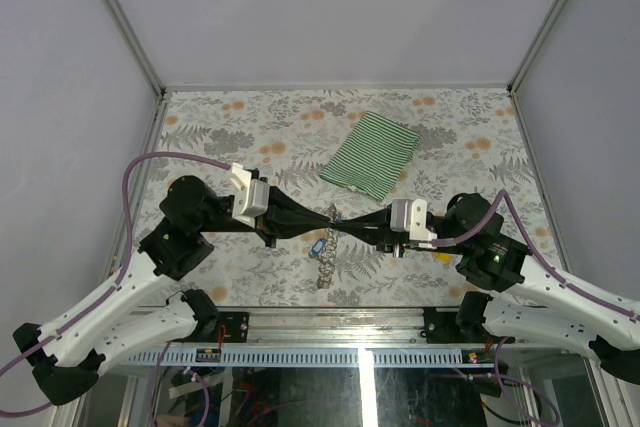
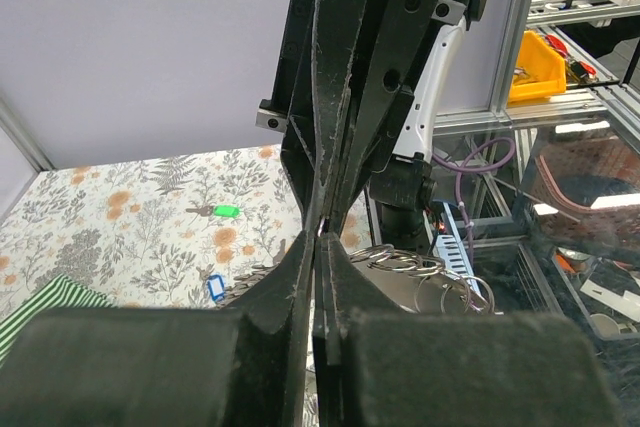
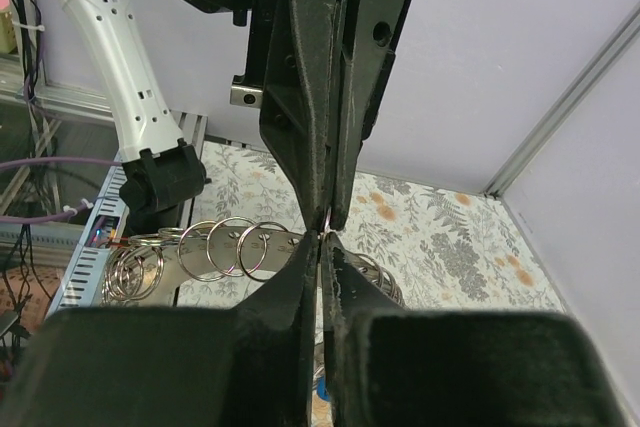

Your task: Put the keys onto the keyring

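My left gripper (image 1: 326,223) and right gripper (image 1: 339,224) meet tip to tip at the table's centre. Both are shut; a small piece of metal shows at their meeting fingertips, too small to name surely. A chain of metal rings hangs around that point, also seen as rings (image 2: 430,272) in the left wrist view, with a blue tag (image 1: 319,247) below. A green-headed key (image 2: 225,211) lies on the table in the left wrist view.
A green striped cloth (image 1: 370,155) lies behind the grippers. A yellow tray (image 2: 537,69) is beside the right arm. The patterned table is otherwise largely clear, with walls around it.
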